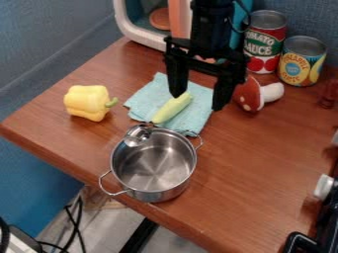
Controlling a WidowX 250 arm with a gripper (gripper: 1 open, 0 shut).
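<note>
My black gripper [201,87] hangs over the light blue cloth [188,119], its two fingers apart. A pale yellow elongated vegetable [172,108] lies on the cloth between and below the fingers. Below it a steel pot [154,173] with two handles stands on the wooden table [251,188], a shiny lid or ladle-like piece [137,136] at its upper rim. A yellow pepper [87,101] lies to the left, a red-and-white mushroom [254,94] to the right.
Two cans, a tomato can [264,44] and a yellow-labelled one [301,61], stand at the back right, with a small red bottle [330,97]. A light plastic box is behind the arm. Dark equipment lines the right edge. The front right of the table is clear.
</note>
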